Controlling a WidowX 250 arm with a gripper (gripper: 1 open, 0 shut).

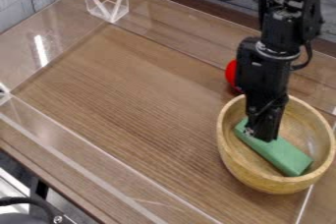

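Observation:
A wooden bowl [238, 165] at the lower right holds a green block [281, 153]. My gripper [256, 130] reaches down from the top right into the bowl, its fingers low over the upper end of the green block. It looks shut; whether anything is between the fingers is unclear. A red round object [233, 73] sits just behind the gripper, partly hidden by it.
The wooden table [118, 110] is clear across the left and middle. A clear plastic V-shaped piece [102, 4] stands at the back left. The table's edge runs along the lower left, with dark items beyond it.

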